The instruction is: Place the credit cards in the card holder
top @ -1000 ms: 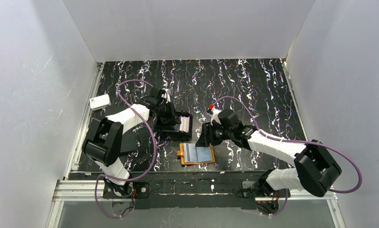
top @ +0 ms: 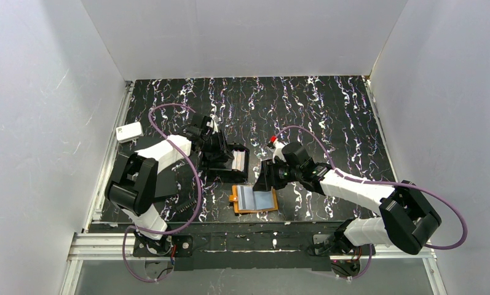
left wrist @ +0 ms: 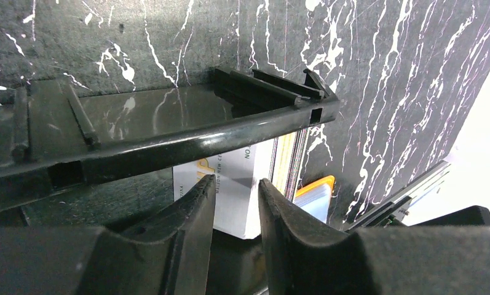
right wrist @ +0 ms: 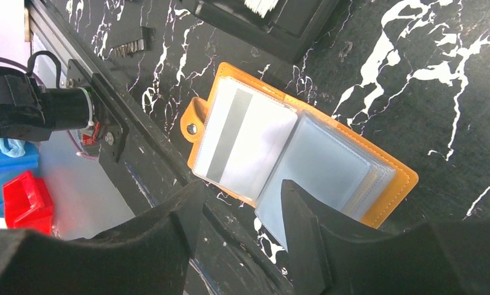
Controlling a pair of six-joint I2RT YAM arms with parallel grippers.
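White cards (left wrist: 222, 198) stand in a row inside a black box (left wrist: 199, 142), below its near bar in the left wrist view; in the top view the cards (top: 238, 161) show as a pale strip. My left gripper is part open, its fingertips apart over the front white card. Whether they touch it I cannot tell. The card holder (right wrist: 259, 82) has an orange cover and lies spread flat, clear sleeves up, with a snap tab at one side. Above its near edge, my right gripper is open and empty.
A black comb-like piece (top: 185, 206) lies left of the holder. At the far left edge sits a white box (top: 129, 132). The right and back of the dark marble table (top: 334, 110) are clear.
My left gripper has shifted slightly away from the cards in the black box. The right arm and the card holder have not moved.
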